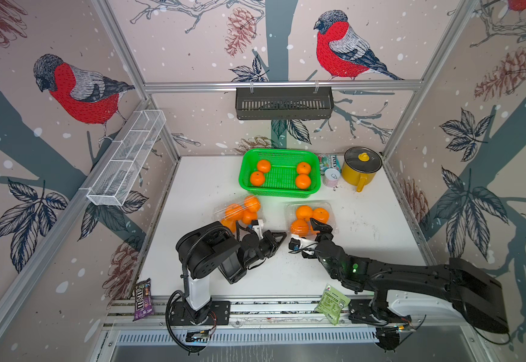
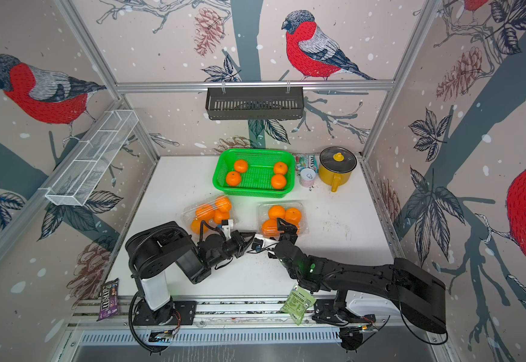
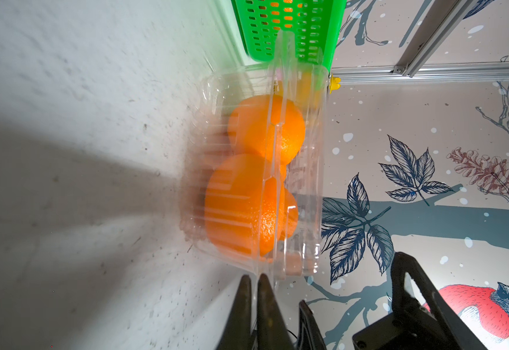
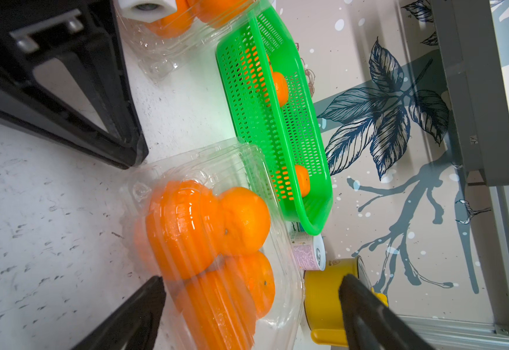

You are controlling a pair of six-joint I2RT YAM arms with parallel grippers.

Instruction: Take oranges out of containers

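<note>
Two clear plastic containers of oranges sit on the table: the left one and the right one, each holding several oranges. My left gripper is shut with nothing seen between its fingertips, just short of a clear container in the left wrist view. My right gripper stands open at the near side of the right container, its fingers either side of that container's lower part in the right wrist view. A green basket behind the containers holds several oranges.
A yellow pot and a small cup stand at the back right. A dark rack hangs on the back wall, a white wire rack on the left. Packets lie along the front edge. The table's sides are fairly clear.
</note>
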